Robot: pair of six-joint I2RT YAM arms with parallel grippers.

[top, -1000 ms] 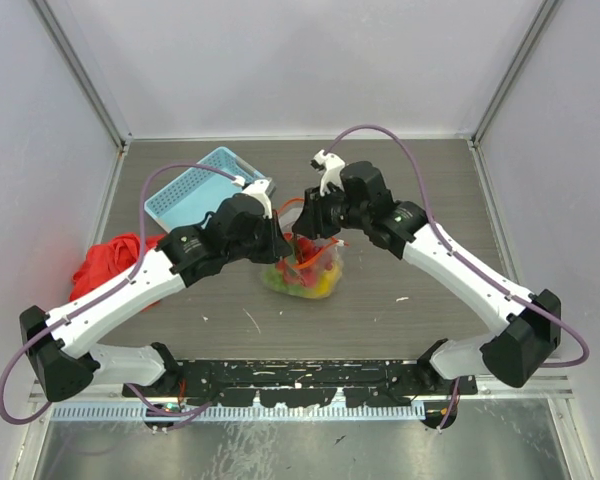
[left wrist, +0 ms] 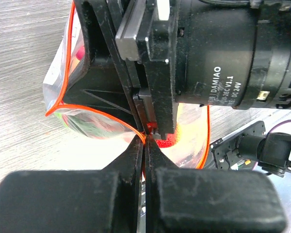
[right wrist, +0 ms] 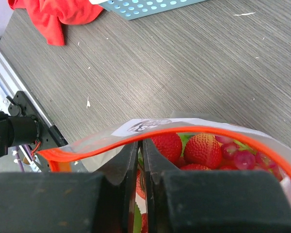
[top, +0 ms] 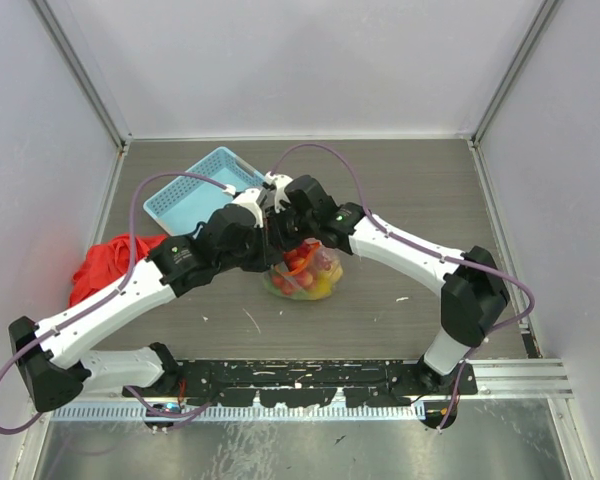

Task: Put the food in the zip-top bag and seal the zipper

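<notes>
The clear bag [top: 310, 278] with its orange rim holds red, green and yellow food in the middle of the table. My left gripper is shut at the bag's orange rim [left wrist: 114, 118], which runs up to its fingertips. Reaching in close beside it is my right gripper, shut, its tips at the orange rim [right wrist: 184, 130]; what lies between them does not show clearly. Below the rim, strawberries [right wrist: 203, 149] and red grapes [right wrist: 243, 159] are inside the bag. From above, the two grippers hide the bag's mouth.
A light blue basket [top: 183, 217] lies behind the left arm. At the table's left edge is a crumpled red cloth [top: 105, 268]. Bare table [top: 415, 200] stretches to the right of the bag, with the right arm across it.
My right gripper has moved left across the bag, up against the left gripper. The left gripper has shifted slightly left. The bag remains in about the same place.
</notes>
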